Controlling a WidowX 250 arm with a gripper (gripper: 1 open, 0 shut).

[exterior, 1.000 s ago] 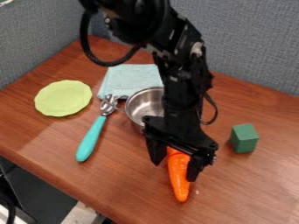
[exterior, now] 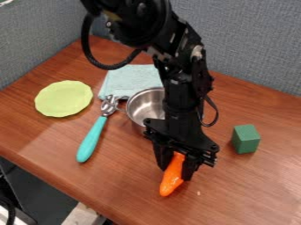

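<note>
My black gripper (exterior: pixel 177 156) is low over the table in the camera view, its fingers around the upper part of an orange carrot (exterior: pixel 173 176) that lies on the wooden surface, pointing toward the front. The fingertips are mostly hidden by the gripper body and the carrot, so whether they grip it firmly is hard to see.
A steel pot (exterior: pixel 147 104) sits just behind the gripper. Left of it are a light blue cloth (exterior: pixel 123 79), a turquoise-handled utensil (exterior: pixel 91 136) and a yellow plate (exterior: pixel 62 98). A green block (exterior: pixel 245 139) stands to the right. The front right is clear.
The gripper's fingers appear to have drawn closer together around the carrot, whose visible part has narrowed and shifted slightly.
</note>
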